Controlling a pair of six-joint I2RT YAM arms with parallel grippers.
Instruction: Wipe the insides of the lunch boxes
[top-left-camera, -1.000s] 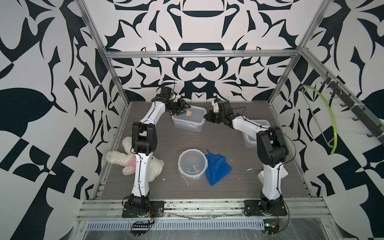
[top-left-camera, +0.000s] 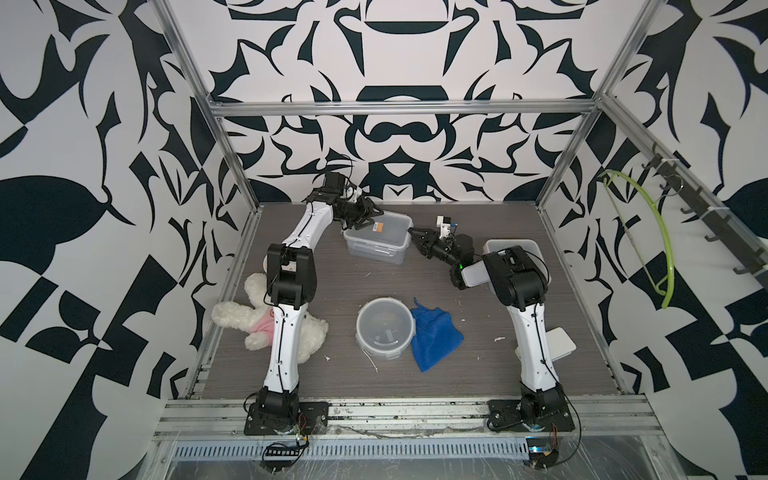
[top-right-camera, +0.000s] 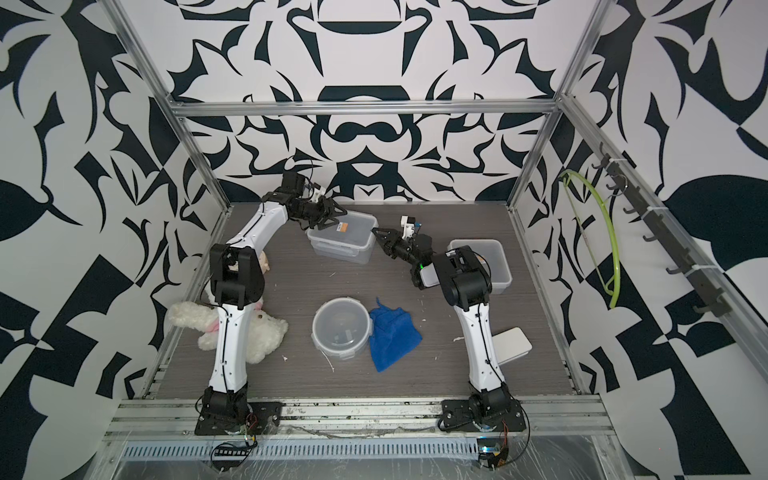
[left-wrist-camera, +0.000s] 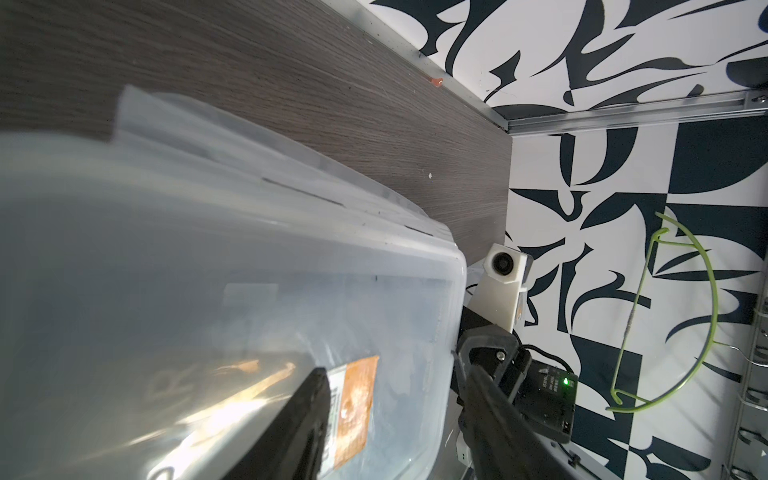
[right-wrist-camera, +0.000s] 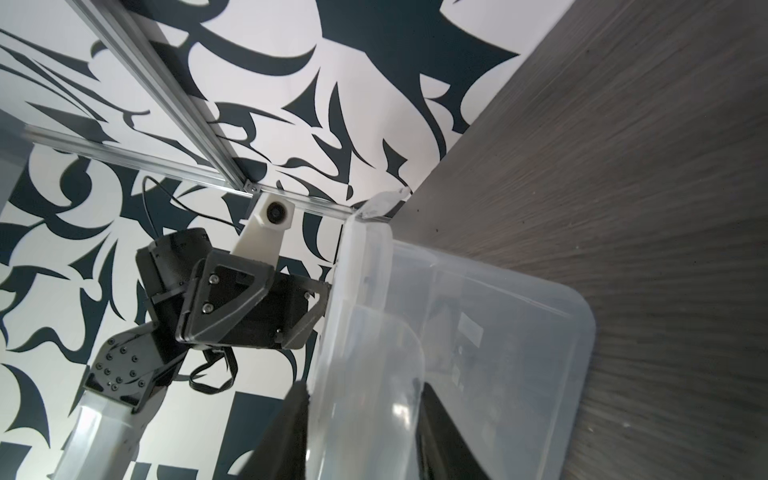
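Note:
A translucent rectangular lunch box with an orange label on top stands at the back middle. My left gripper is shut on it from the upper left. My right gripper is at its right end, part open, with its fingertips at the edge in the right wrist view. A round container stands near the front middle, a blue cloth lying beside it. A second rectangular box stands at the right, partly behind the right arm.
A white plush toy lies at the left under the left arm. A white flat object lies at the front right. The table between the back box and round container is clear.
My right arm has shifted and its wrist has turned, the gripper staying by the box's right end. The left arm and box look unchanged.

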